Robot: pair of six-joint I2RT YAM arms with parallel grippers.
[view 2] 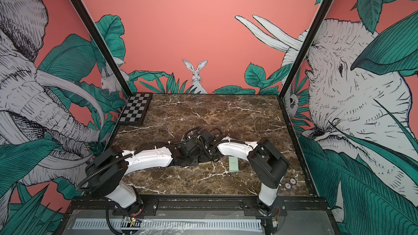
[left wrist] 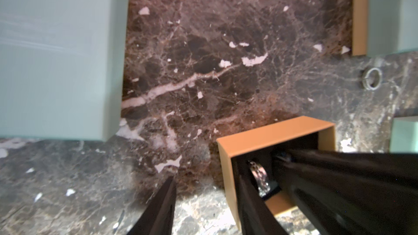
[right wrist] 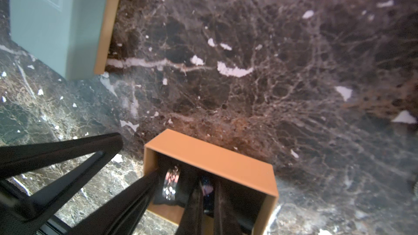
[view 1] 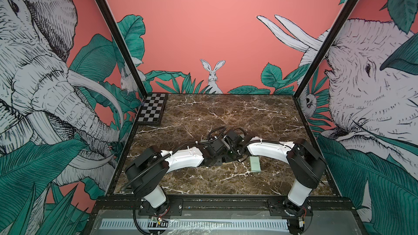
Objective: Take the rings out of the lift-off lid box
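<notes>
An orange-lined box (left wrist: pixel 274 132) with a silver ring (left wrist: pixel 259 176) in dark lining lies at the bottom of both wrist views (right wrist: pixel 209 156). My right gripper reaches into it, shut on a dark, glinting piece, probably a ring, partly hidden by the fingers. Beside it the silver ring (right wrist: pixel 171 182) stands in the lining. My left gripper has its fingers apart at the box's left side. A loose silver ring (left wrist: pixel 371 78) lies on the marble above the box.
Teal box pieces lie at upper left (left wrist: pixel 52 52) and upper right (left wrist: pixel 391 8) of the left wrist view. A checkered board (view 1: pixel 150 108) sits in the table's back left corner. The marble's back half is otherwise clear.
</notes>
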